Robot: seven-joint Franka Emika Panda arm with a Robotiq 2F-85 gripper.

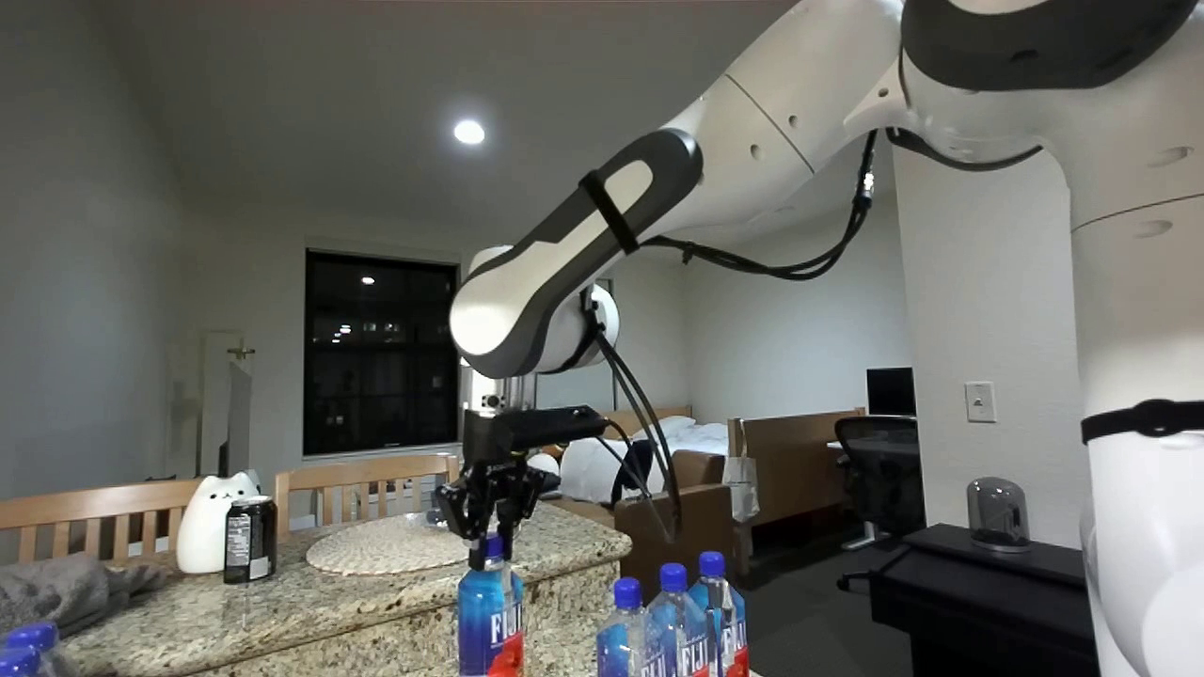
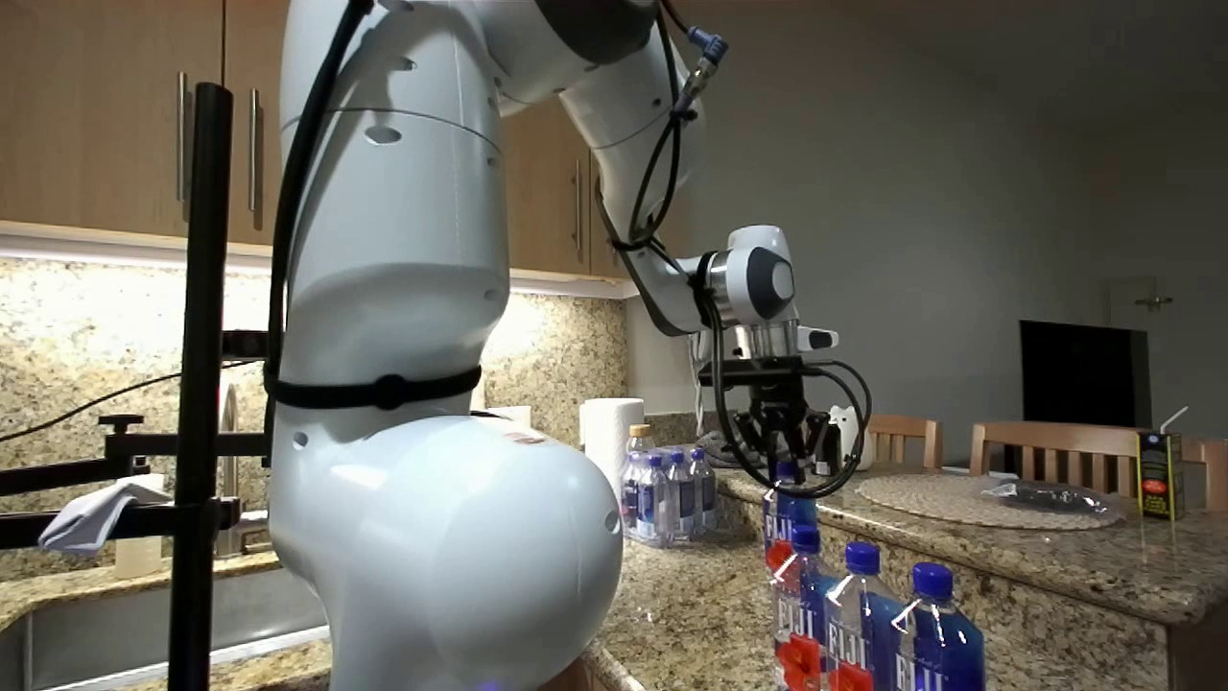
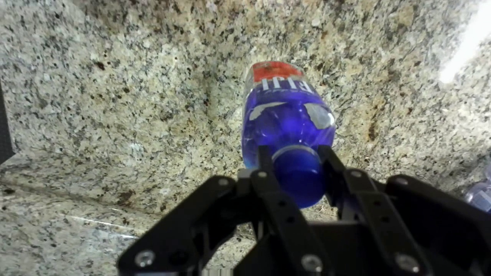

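A blue-capped Fiji water bottle (image 1: 490,615) hangs from my gripper (image 1: 485,547), which is shut on its cap. In the wrist view the bottle's cap (image 3: 299,178) sits between the two fingers, and its body slants away below with the red and white label showing. Three similar bottles (image 2: 858,622) stand in a row on the lower counter, nearer the second exterior camera than the held one. In exterior view 1 this row, with a bottle (image 1: 678,621) in its middle, is to the right of the held bottle.
A raised granite ledge (image 2: 1071,570) runs beside the held bottle, with a woven mat (image 2: 979,502) on it. More bottles (image 2: 679,495) cluster at the counter's back. A dark can (image 1: 249,540) and a white cat figure (image 1: 211,525) stand on the ledge.
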